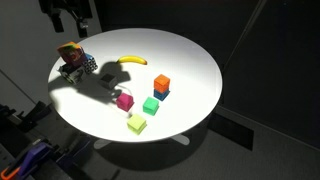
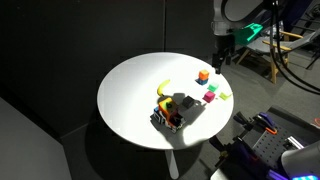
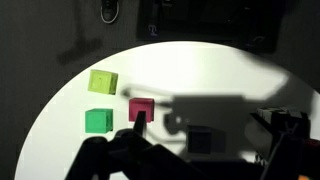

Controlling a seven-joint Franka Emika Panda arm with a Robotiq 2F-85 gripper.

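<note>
My gripper [image 1: 69, 23] hangs above the table's left side in exterior view 1, its two fingers spread with nothing held between them. From the wrist, a black cube [image 3: 204, 139] appears between the dark fingers, below them on the table. That cube [image 1: 108, 81] sits apart from a magenta cube [image 1: 125, 102], a green cube [image 1: 151, 105] and a yellow-green cube [image 1: 136, 124]. An orange cube [image 1: 162, 83] rests on a blue cube [image 1: 161, 95]. A yellow banana [image 1: 132, 60] lies farther back.
A dark holder with colourful items [image 1: 73, 60] stands at the left of the round white table, and at its front in exterior view 2. Much of the table's far half is bare. Dark floor [image 1: 260, 150] surrounds it.
</note>
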